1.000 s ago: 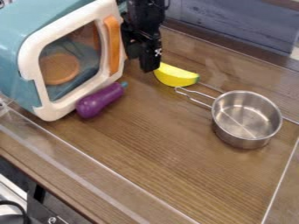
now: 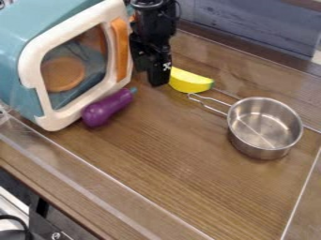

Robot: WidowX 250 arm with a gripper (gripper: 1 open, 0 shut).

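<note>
A toy microwave [image 2: 36, 42] in teal and white stands at the upper left, its framed front showing an orange disc inside and an orange strip at the side. Beside its right edge is my black gripper [image 2: 158, 73], low near a yellow banana-like toy [image 2: 191, 81]; its fingers are dark and hard to make out, with nothing visible held. A purple eggplant [image 2: 105, 110] lies below the microwave's front. A steel pot [image 2: 264, 129] sits at the right, its wire handle reaching toward the yellow toy.
The wooden counter [image 2: 175, 178] is clear across the middle and front. A blue-grey wall runs along the back. Dark cables and a white object sit at the lower left corner.
My gripper has shifted very slightly beside the microwave; the objects look unmoved.
</note>
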